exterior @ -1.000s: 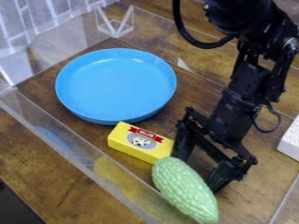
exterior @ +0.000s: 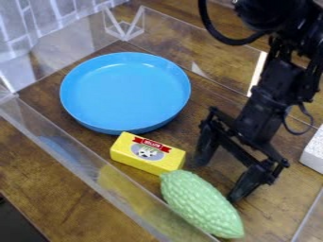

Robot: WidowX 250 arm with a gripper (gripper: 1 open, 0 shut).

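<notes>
My black gripper (exterior: 229, 163) is low over the wooden tray floor, right of the yellow box and above the green vegetable, its fingers open with nothing visible between them. The yellow box (exterior: 147, 153), with a red label, lies below the blue plate (exterior: 125, 90). A pale green ridged vegetable (exterior: 202, 204) lies at the bottom, just below the box's right end.
A clear plastic wall runs along the left and bottom edges. A white ridged object (exterior: 311, 151) sits at the right edge. Bare wood (exterior: 44, 142) shows at the left.
The arm has shifted slightly upward and right. The vegetable and yellow box have moved slightly, the box a little to the left.
</notes>
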